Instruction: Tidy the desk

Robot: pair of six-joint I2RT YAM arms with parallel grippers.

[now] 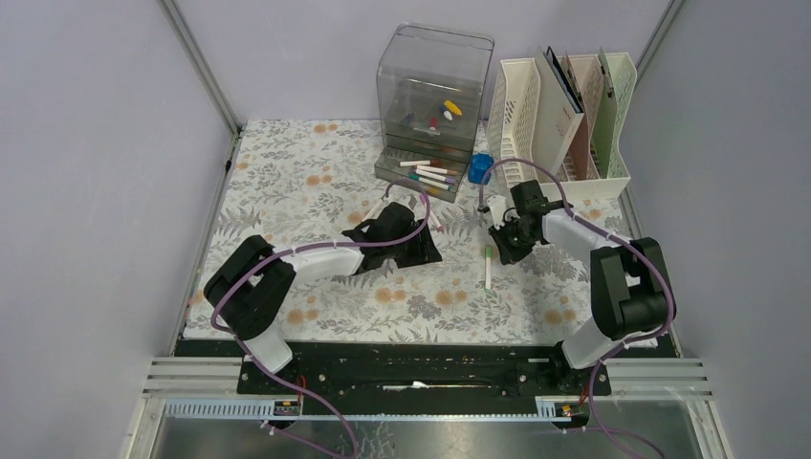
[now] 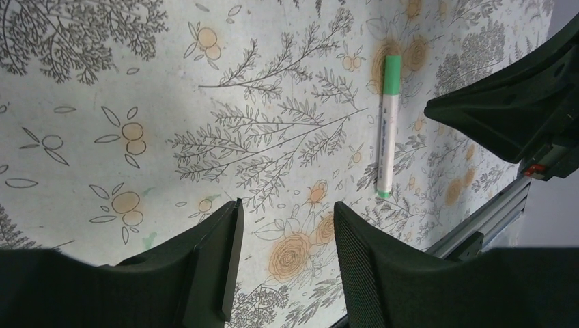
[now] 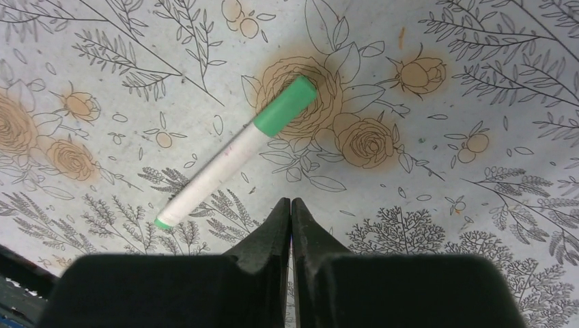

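Observation:
A white marker with a green cap (image 1: 488, 271) lies on the patterned desk, left of and below my right gripper (image 1: 507, 247). It also shows in the left wrist view as a green-capped marker (image 2: 387, 137) and in the right wrist view (image 3: 225, 164), beyond the fingertips. My right gripper is shut, its fingertips together; I cannot see anything held. My left gripper is part open over bare desk, nothing between its fingers. More markers (image 1: 430, 175) lie in the front tray of the clear organiser; others lie partly hidden behind my left arm.
The clear organiser (image 1: 435, 67) stands at the back centre, a blue cup (image 1: 481, 168) beside it. File holders with folders (image 1: 559, 124) stand at back right. The desk's left and front middle are fairly clear.

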